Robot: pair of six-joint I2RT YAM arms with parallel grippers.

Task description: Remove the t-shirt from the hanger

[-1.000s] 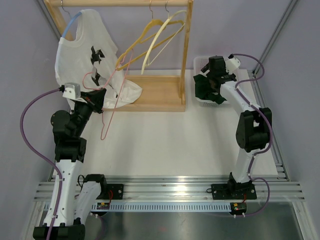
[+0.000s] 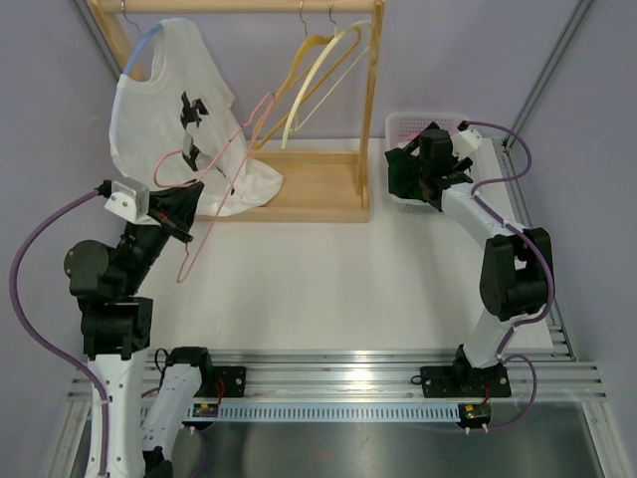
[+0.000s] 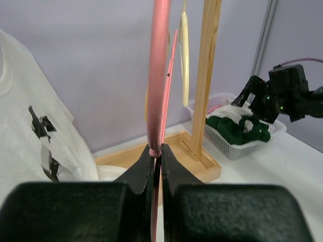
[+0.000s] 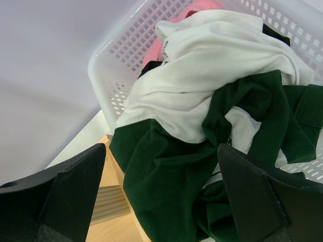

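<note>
A white t-shirt [image 2: 169,90] with a black print hangs on a blue hanger on the wooden rack, also at the left of the left wrist view [image 3: 35,126]. In front of it my left gripper [image 2: 179,224] is shut on a pink hanger [image 3: 157,75], which it holds with nothing on it. My right gripper [image 2: 428,164] is over the white basket [image 2: 401,124], open above green and white clothes [image 4: 197,85], with nothing between its fingers.
Yellow and cream hangers [image 2: 299,85] hang empty on the rack's right part. The rack's wooden base [image 2: 318,204] stands behind a clear stretch of white table [image 2: 309,279]. A pink cloth [image 4: 197,7] lies in the basket.
My left gripper has moved down and left with the pink hanger, drawing it out from the rack. The right arm has shifted slightly toward the front from a second ago.
</note>
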